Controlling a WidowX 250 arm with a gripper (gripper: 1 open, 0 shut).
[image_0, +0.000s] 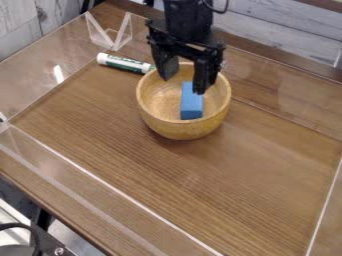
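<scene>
My black gripper (186, 66) hangs over a tan oval bowl (179, 127) at the upper middle of the camera view, its two fingers spread apart on either side of the bowl's interior, open. A blue block (193, 100) lies inside the bowl, toward its right, below the right finger, with no clear grip on it.
A small teal-and-white cylindrical item (123, 63) lies left of the bowl on the wooden table (174, 200). The front and right of the table are clear. The table's edge runs along the top left.
</scene>
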